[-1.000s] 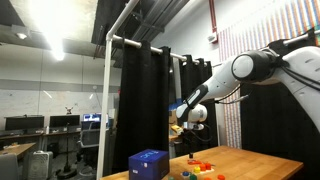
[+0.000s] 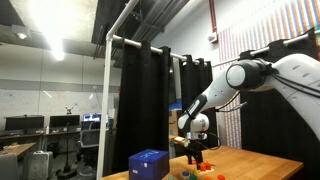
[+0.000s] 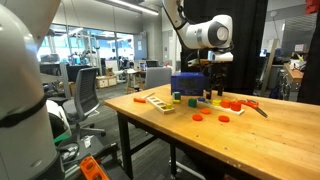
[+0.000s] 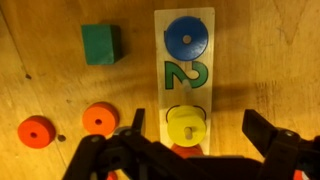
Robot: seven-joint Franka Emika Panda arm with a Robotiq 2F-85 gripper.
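In the wrist view, a wooden board (image 4: 172, 70) marked with a green number 2 carries a blue disc (image 4: 186, 39) at its far end. At its near end sits a yellow round piece (image 4: 187, 126) with a pale peg top in its middle, and part of a red disc shows just below it. My gripper is open, its two dark fingers standing on either side of the yellow piece, with clear space between them and it. From outside, the gripper (image 2: 194, 158) hangs low over the table among the coloured pieces.
A green block (image 4: 101, 44) and loose orange-red discs (image 4: 100, 118) lie left of the board. A dark blue box (image 2: 148, 164) stands on the wooden table (image 3: 180, 125). Scissors (image 3: 253, 106) lie at the right. The table's front is mostly bare.
Over the last second the arm has come down, bringing my gripper lower and closer to the coloured pieces. The box and the table pieces look unmoved.
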